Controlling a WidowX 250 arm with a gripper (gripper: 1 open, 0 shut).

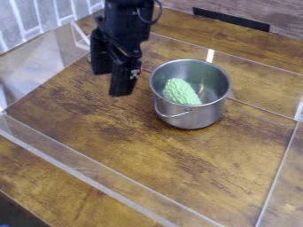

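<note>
My black gripper (113, 73) hangs above the wooden table at the upper left of the view, tilted, its fingers apart and nothing visible held. To its right stands a steel pot (204, 110) with a wire handle, holding a pale green textured vegetable-like object (179, 93). A small red object (137, 66) is mostly hidden behind the gripper.
The wooden table (119, 151) is clear across the front and right. Transparent low panels (34, 71) edge the work area, with a grey brick wall with white mortar lines at the top left.
</note>
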